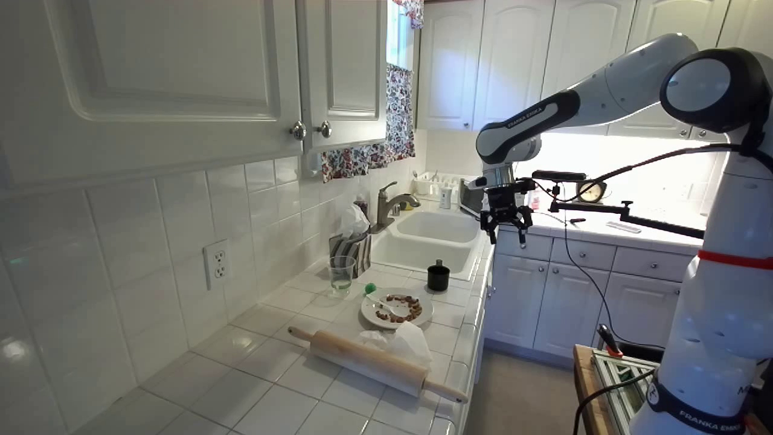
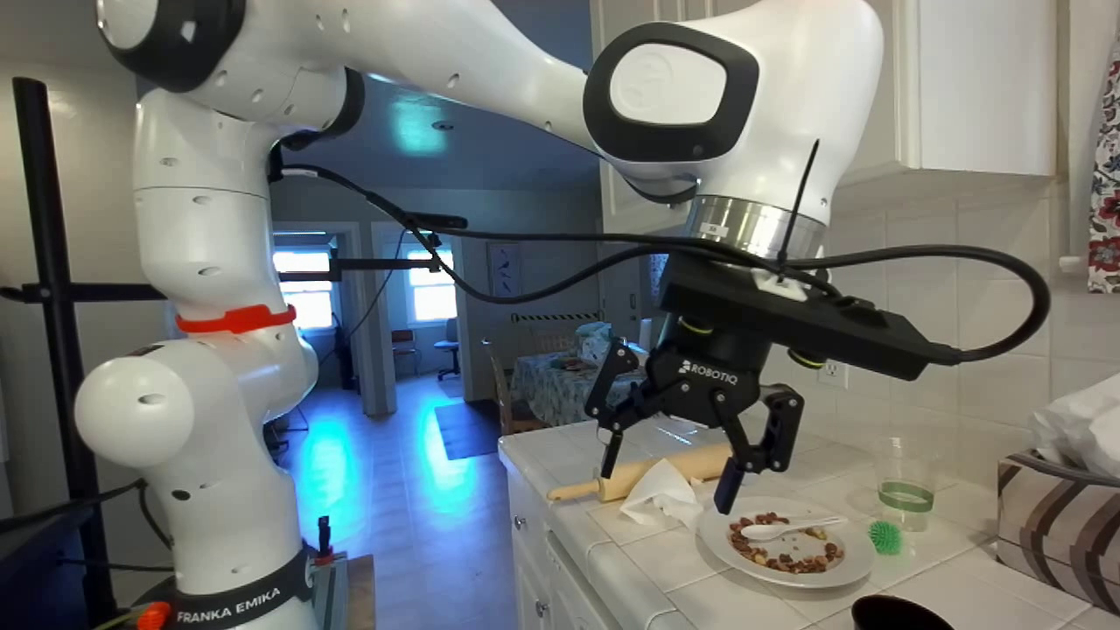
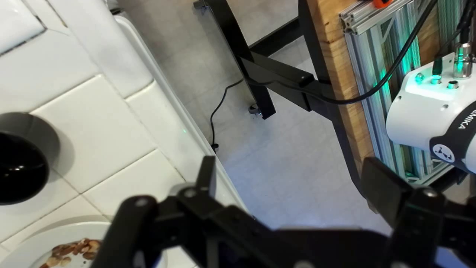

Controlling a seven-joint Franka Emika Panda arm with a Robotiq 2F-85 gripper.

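Note:
My gripper [image 1: 509,241] hangs open beyond the counter's front edge, above the floor, its fingers pointing down with nothing between them. In the wrist view its dark fingers [image 3: 206,175] are spread wide over bare floor. On the counter a white plate [image 2: 724,546] holds brown nut-like pieces and a white plastic spoon [image 2: 782,528]. A black cup [image 1: 438,277] stands between plate and sink. Behind the plate are a spiky green ball [image 2: 885,537] and a clear cup [image 1: 341,275] with a green band. A wooden rolling pin [image 1: 368,359] and crumpled white tissue [image 1: 411,344] lie at the plate's other side.
A striped tissue box [image 1: 360,254] stands against the wall near the faucet [image 1: 388,206]. The white double sink [image 1: 409,254] lies past the black cup. Upper cabinets [image 1: 340,72] overhang the counter. The tiled counter [image 1: 239,391] is clear before the rolling pin.

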